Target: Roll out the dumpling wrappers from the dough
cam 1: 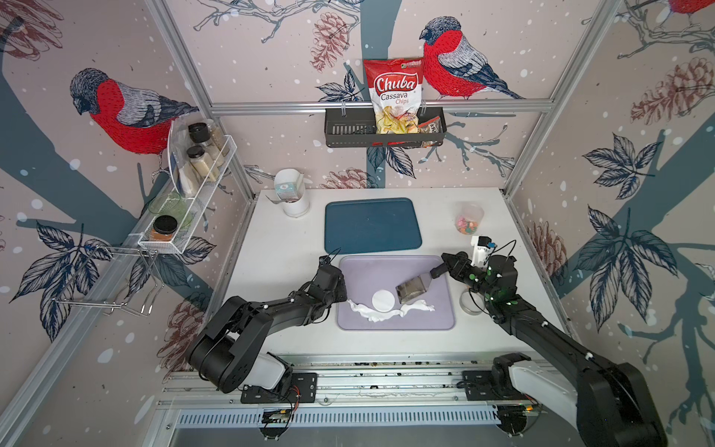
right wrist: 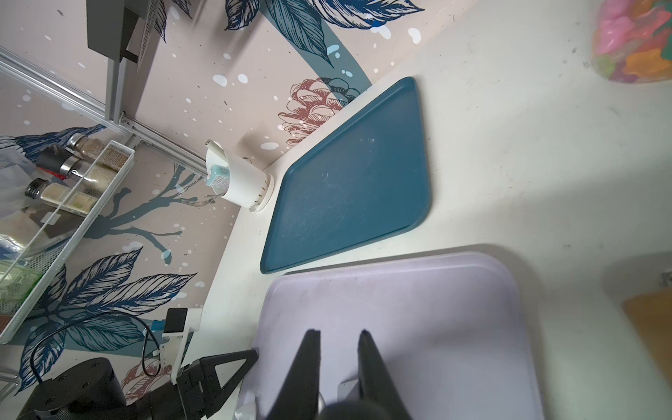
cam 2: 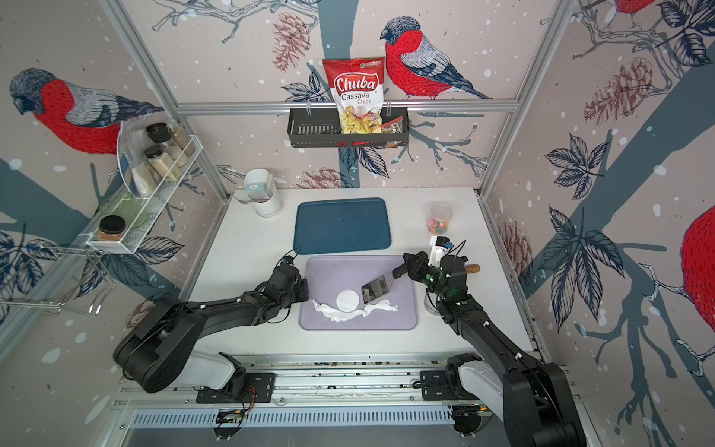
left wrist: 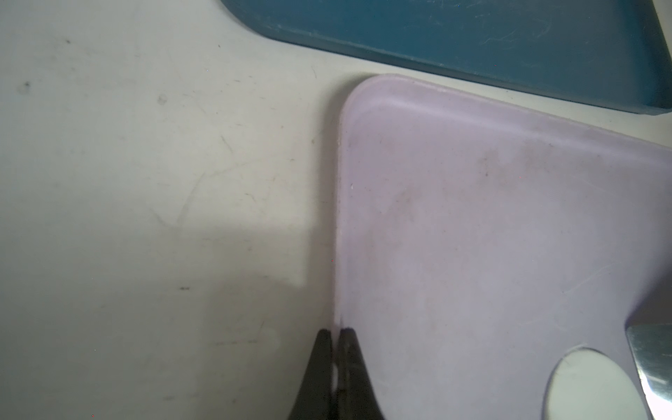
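Note:
On the lilac tray (cam 1: 353, 268) lies a flat white dough round (cam 1: 383, 301). A ragged strip of white dough (cam 2: 339, 314) stretches along the front of it. My right gripper is shut on the dark handle (right wrist: 353, 409) of a scraper, over the tray's right side. Its metal blade (cam 1: 409, 289) slants down just right of the round; whether it touches dough I cannot tell. Over the tray's left rim my left gripper is shut, with the rim between its fingers.
A blue tray (cam 1: 372, 223) lies empty behind the lilac one. At back right stands a clear cup of colourful pieces (cam 1: 468, 219). A wooden handle (cam 2: 472, 268) pokes out beyond my right arm, near a round object (cam 1: 470, 301). A white holder (cam 1: 292, 197) stands at back left.

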